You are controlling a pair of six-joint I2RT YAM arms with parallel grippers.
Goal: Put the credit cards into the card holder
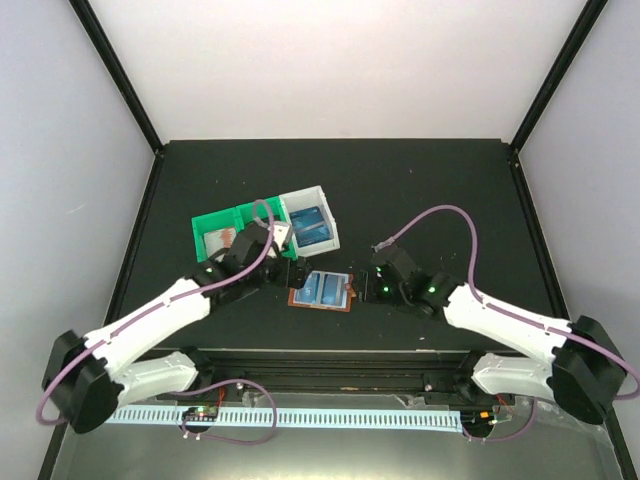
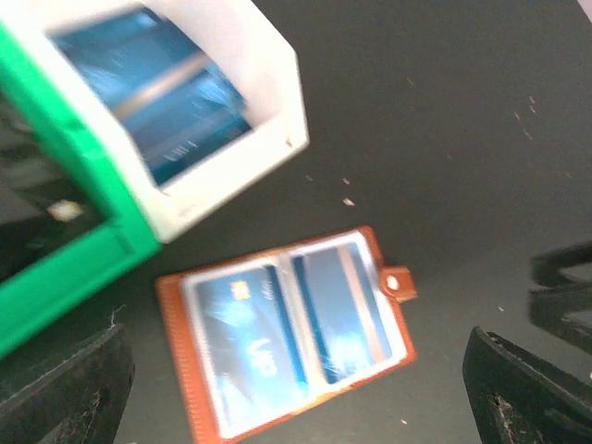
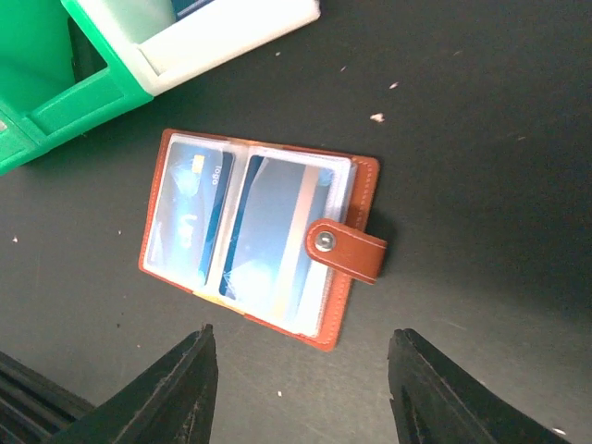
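Note:
An open brown card holder (image 1: 320, 291) lies on the black table, with blue cards under clear sleeves on both halves (image 2: 247, 338) (image 3: 273, 231) and a snap strap (image 3: 347, 248) on its right. A white bin (image 1: 329, 225) holding more blue cards (image 2: 162, 88) stands behind it, beside a green bin (image 3: 83, 111). My left gripper stands open above and left of the holder, nothing between its fingers. My right gripper is open at the holder's right, also empty.
The green bin's left compartment (image 1: 220, 240) holds pale red items. The table is clear at the back and right. The table's front edge shows below the holder.

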